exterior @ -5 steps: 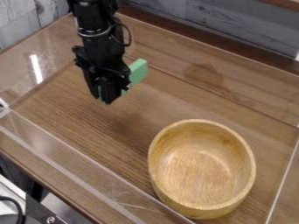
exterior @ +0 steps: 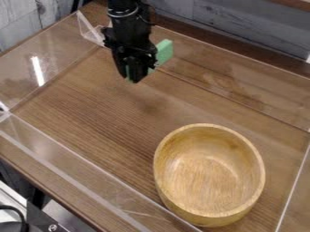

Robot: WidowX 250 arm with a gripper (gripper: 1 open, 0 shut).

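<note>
My black gripper [exterior: 136,60] is at the top centre of the camera view, high over the back of the wooden table [exterior: 91,118], shut on a green object [exterior: 164,51] that shows at its right side. The object's shape is partly hidden by the gripper.
A round tan bowl [exterior: 208,172] stands at the front right. Clear plastic edging runs along the left and front-left of the table, with a clear piece at the top left behind the gripper. The middle and right of the table are otherwise bare.
My gripper has moved toward the back of the table, up in the view, carrying the green object with it. The bowl is unmoved.
</note>
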